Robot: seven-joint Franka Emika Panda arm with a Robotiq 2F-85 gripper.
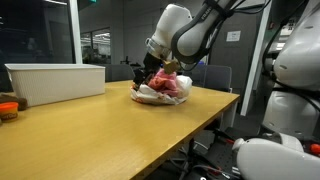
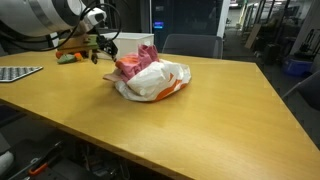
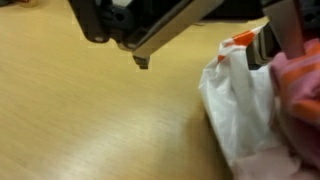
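Observation:
Pink-red cloth (image 2: 142, 62) lies heaped in a crumpled white plastic bag (image 2: 158, 83) on the wooden table. The same cloth (image 1: 157, 86) and bag (image 1: 151, 98) appear behind the gripper in exterior view 1. My gripper (image 1: 150, 73) is open, pointing down above the table beside the heap. From exterior view 2, the gripper (image 2: 109, 44) is left of the bag. In the wrist view one finger (image 3: 140, 50) is over bare table, while the other is close to the bag (image 3: 232, 105) and cloth (image 3: 302, 92). No object shows between the fingers.
A long white box (image 1: 55, 80) stands at the back left, with an orange-lidded tub (image 1: 9, 107) at the table's left edge. Grey chairs (image 2: 193, 46) stand behind the table. Much of the wooden tabletop (image 2: 225, 115) is clear.

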